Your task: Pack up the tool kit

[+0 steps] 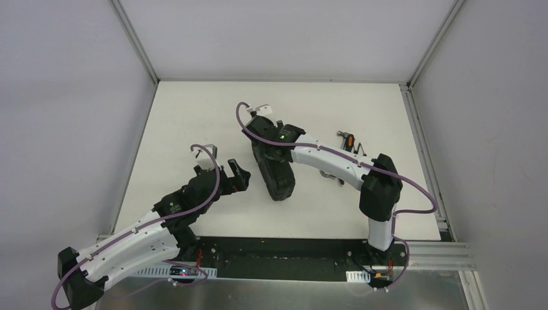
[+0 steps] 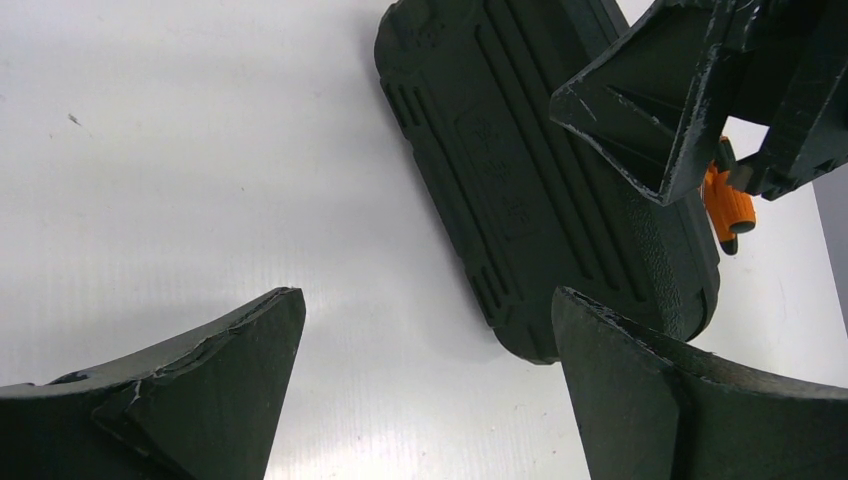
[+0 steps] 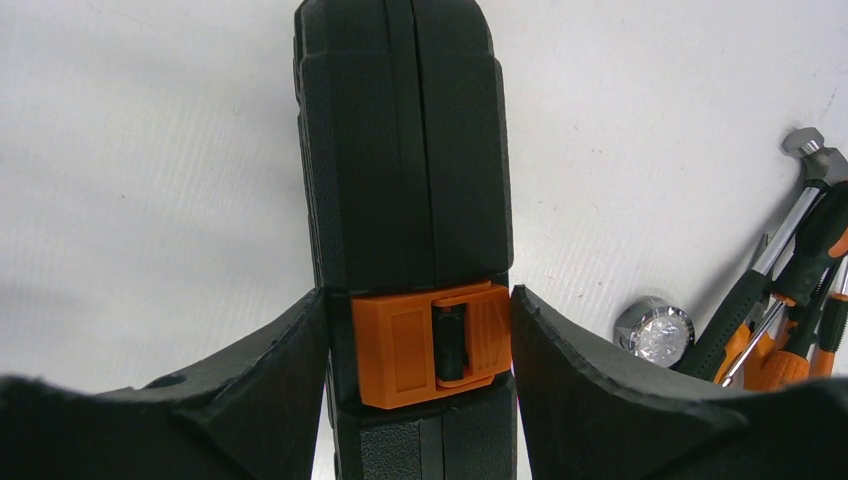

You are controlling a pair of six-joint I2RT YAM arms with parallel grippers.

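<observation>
The black tool case (image 1: 278,181) stands on its long side on the table, its orange latch (image 3: 390,350) facing up in the right wrist view. My right gripper is shut on the case across that latch, its arm hiding part of the case in the top view. My left gripper (image 1: 238,174) is open, left of the case; in the left wrist view its two fingers frame empty table and the case's lower corner (image 2: 520,330).
To the right lie a hammer (image 3: 815,160), several orange-handled tools (image 3: 780,370) and a round metal roll (image 3: 655,332). The table (image 1: 187,110) is clear at the back left.
</observation>
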